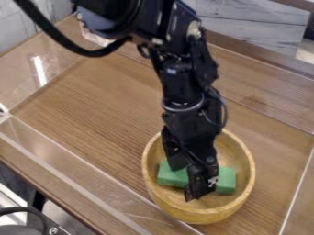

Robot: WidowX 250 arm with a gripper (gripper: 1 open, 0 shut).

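A round yellow bowl (185, 207) stands on the wooden table at the lower middle. In it lies a green block (221, 182), partly covered by the black arm. My gripper (194, 174) reaches down into the bowl over the block's middle, its fingers open. Whether the fingertips touch the block is hard to tell.
The wooden table (80, 110) is bare to the left of the bowl and behind the arm. A pale board stands along the back. Dark cables show at the lower left corner.
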